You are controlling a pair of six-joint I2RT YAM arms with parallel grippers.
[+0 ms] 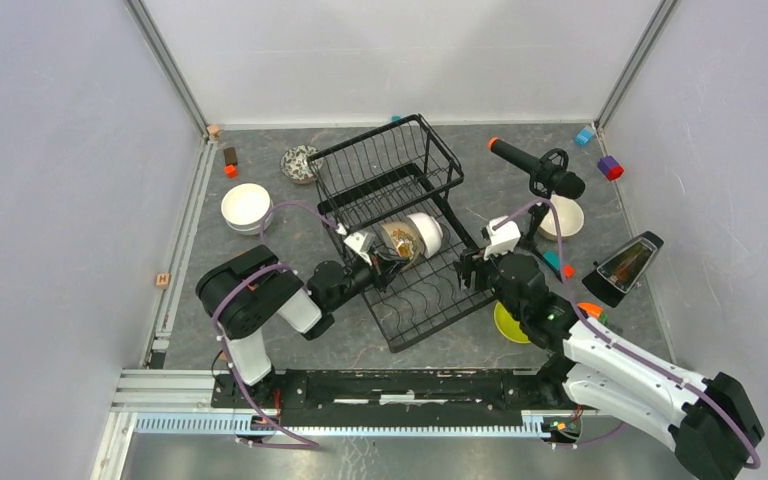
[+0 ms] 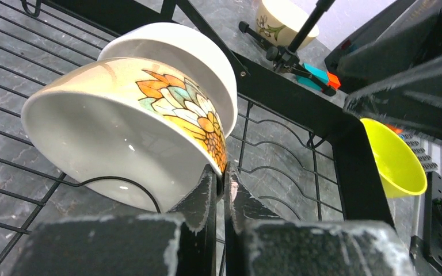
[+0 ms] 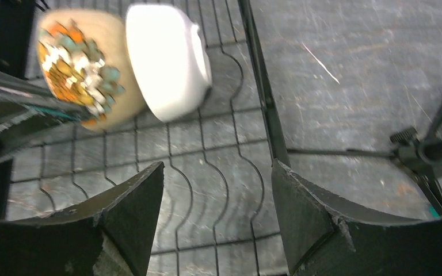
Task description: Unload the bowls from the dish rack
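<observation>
In the left wrist view a flower-patterned bowl (image 2: 109, 132) stands tilted on its side in the black dish rack (image 2: 290, 109), its white inside facing the camera. My left gripper is shut on this bowl's rim. Right behind it leans a white bowl (image 2: 175, 49), partly covered by the patterned one. In the right wrist view both the patterned bowl (image 3: 86, 69) and the white bowl (image 3: 167, 60) rest in the rack, upper left. My right gripper hangs over the rack wires, open, with nothing between its fingers.
White bowls (image 1: 247, 205) stand on the table at left, and a dark patterned bowl (image 1: 300, 164) is behind the rack. A cream bowl (image 1: 561, 217) sits by a black tripod (image 1: 540, 180) at right. A yellow-green bowl (image 1: 509, 325) lies near the right arm.
</observation>
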